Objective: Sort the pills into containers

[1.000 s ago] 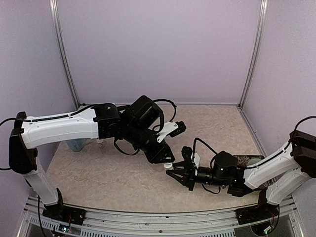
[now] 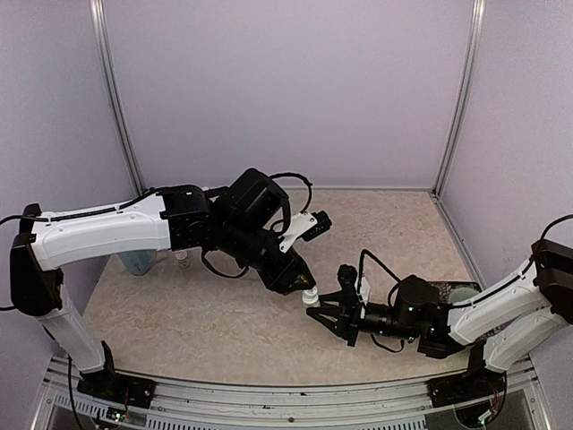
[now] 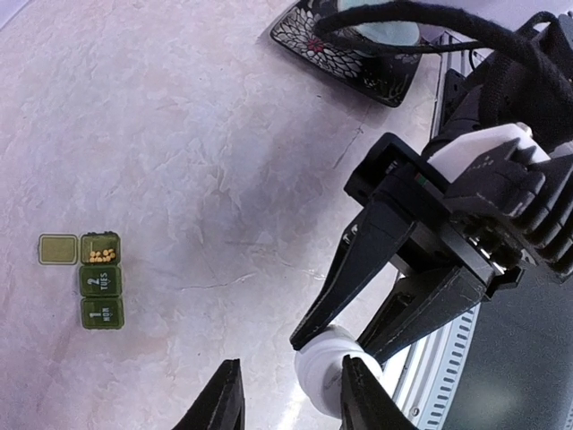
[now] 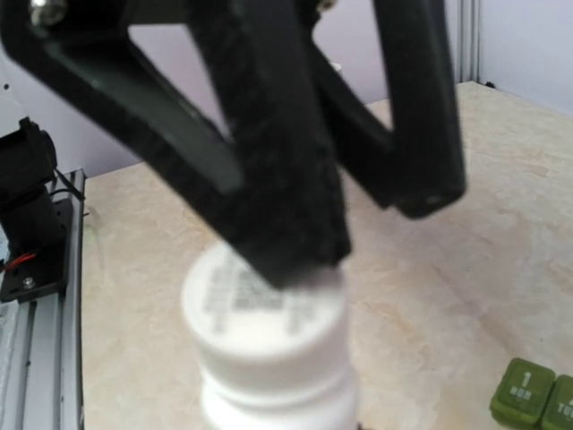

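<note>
A white capped pill bottle is clamped between the fingers of my right gripper. Its cap faces upward in the right wrist view, where my right fingers are not clearly shown. Over the cap is my left gripper, open; one finger overlaps the cap and the other stands clear of it. Whether that near finger touches the cap I cannot tell. A green pill organizer lies on the table in the left wrist view. Its third compartment's lid is folded back, showing several orange pills.
A dark patterned tray with a pale round container is partly covered by the right arm and cable. At the table's left stand a bluish container and a small white bottle. Bare table surrounds the organizer.
My right gripper and the bottle have shifted slightly right in the top view, my left gripper slightly left. Bottle and right gripper remain together below the left gripper.
</note>
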